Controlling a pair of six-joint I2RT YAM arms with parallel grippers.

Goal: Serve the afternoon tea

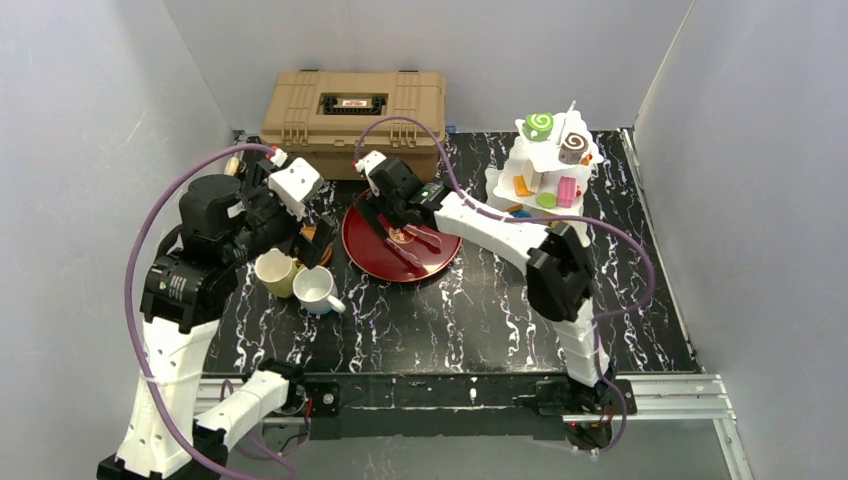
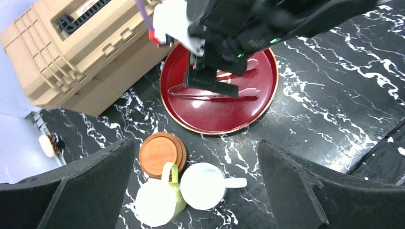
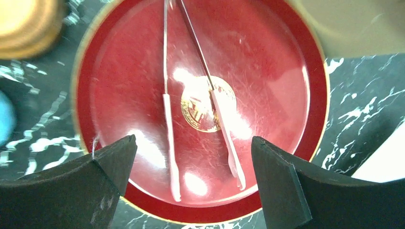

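Observation:
A pair of long, slim tongs with pale pink tips lies open on a red gold-rimmed plate (image 1: 420,262). Directly over it hangs my open right gripper, empty. My left gripper is open and empty above a white mug (image 1: 316,290), a green mug (image 1: 274,274) and a stack of wooden coasters (image 2: 157,153), all left of the plate. A white tiered stand (image 1: 522,160) at the back right holds several toy cakes and sweets.
A tan case (image 1: 355,140) stands behind the plate against the back wall. The front and right of the black marble table (image 1: 450,330) are mostly clear. Walls enclose the sides and back.

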